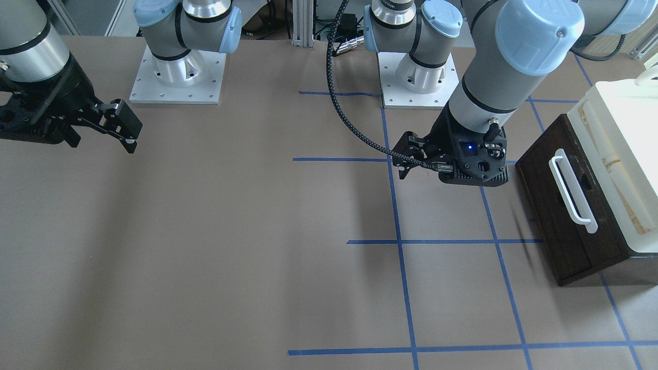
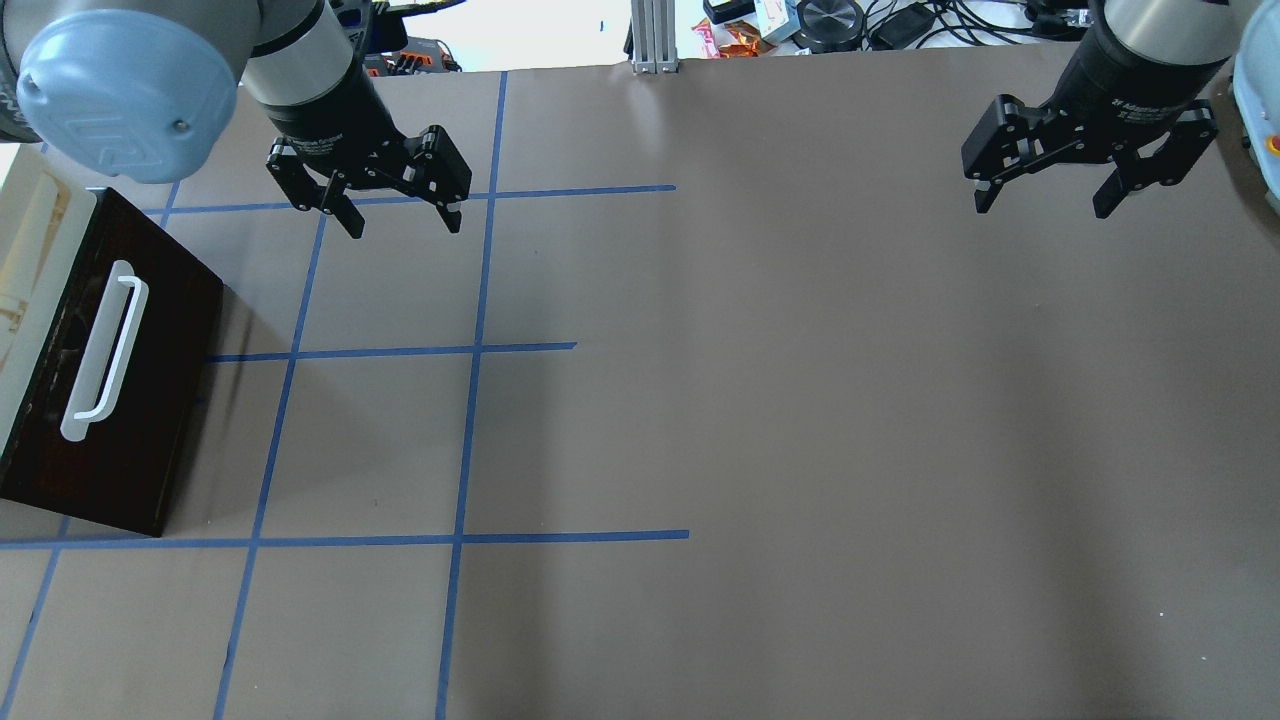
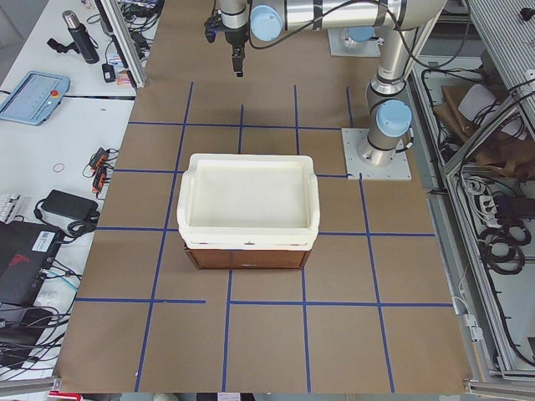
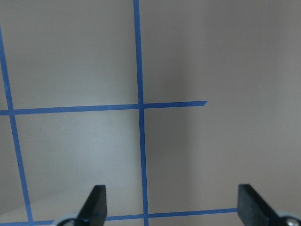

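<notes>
My gripper point(image 1: 407, 166) hangs high over the blue-taped floor grid, just off the drawer box point(image 1: 580, 228), with its fingers spread and empty, as the top view shows at the gripper point(image 2: 402, 226). The box is dark wood with a white top tray and a white handle point(image 1: 570, 188) on its front; in the camera left view the tray point(image 3: 248, 200) looks empty. In the left wrist view only bare floor and tape lines lie between the two fingertips at the bottom corners.
A second arm's black gripper point(image 2: 1074, 192) stands at the other side, over bare floor. Arm base plates and cables line the back edge. The middle of the floor is clear.
</notes>
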